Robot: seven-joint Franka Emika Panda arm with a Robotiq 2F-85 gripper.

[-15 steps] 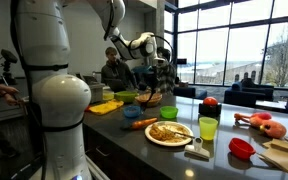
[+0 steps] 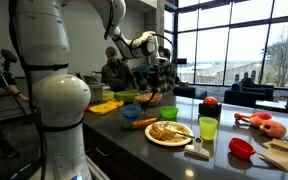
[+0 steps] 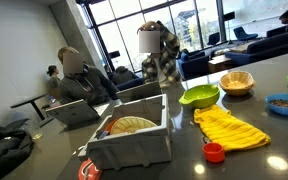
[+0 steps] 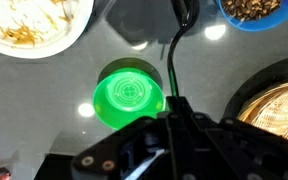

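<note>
In the wrist view my gripper is shut on the thin handle of a black utensil (image 4: pixel 187 14). The handle runs up the view from my fingers, and the utensil's wider dark end reaches the top edge. A green bowl (image 4: pixel 129 97) lies below, just left of the fingers, and looks empty. Up and to the right is a blue bowl (image 4: pixel 256 10) with brown bits in it. A white plate (image 4: pixel 72 32) of shredded food fills the upper left corner.
A wicker basket (image 4: pixel 281 112) sits close on the right. Elsewhere on the table are a carrot (image 2: pixel 141 124), a yellow-green cup (image 2: pixel 208 128) and a red bowl (image 2: pixel 241 149). A grey bin (image 3: pixel 134 150) and a yellow cloth (image 3: pixel 229 130) lie farther off. People stand behind the table.
</note>
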